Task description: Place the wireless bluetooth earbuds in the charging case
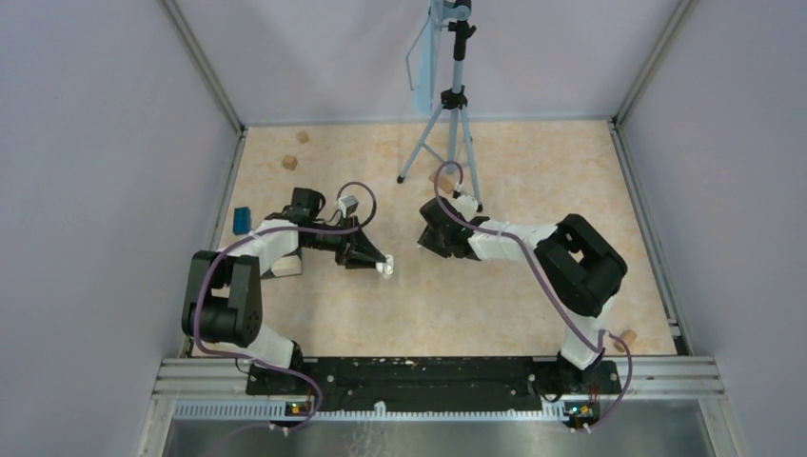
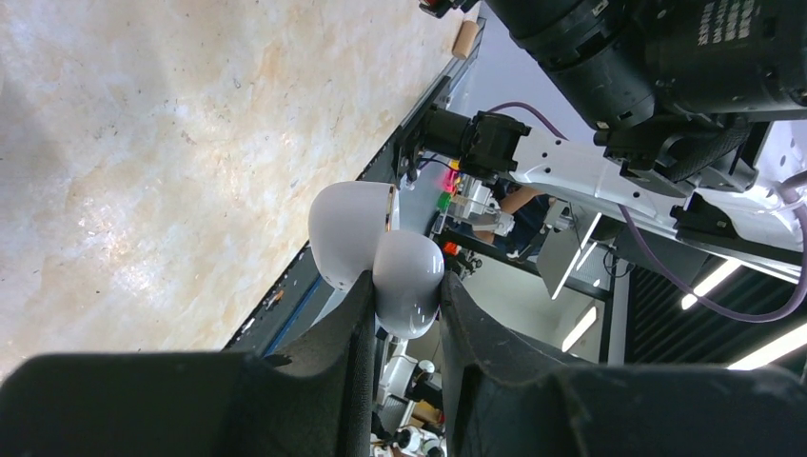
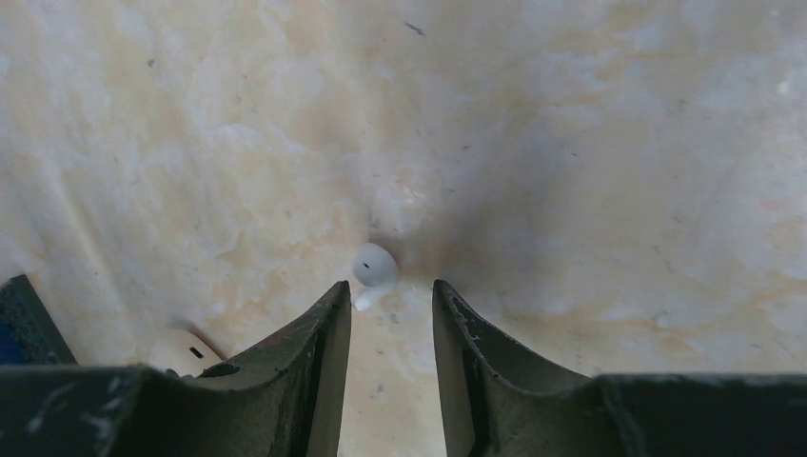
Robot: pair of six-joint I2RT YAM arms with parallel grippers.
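My left gripper is shut on the white charging case, whose lid stands out beside its body; in the top view the case is left of centre. My right gripper is partly open and pointed down, with a small white earbud lying on the table at its fingertips, nothing held between them. In the top view the right gripper mostly hides that earbud.
Wooden blocks lie at the back left, and a blue box at the left edge. A tripod stands at the back centre. The front middle of the table is clear.
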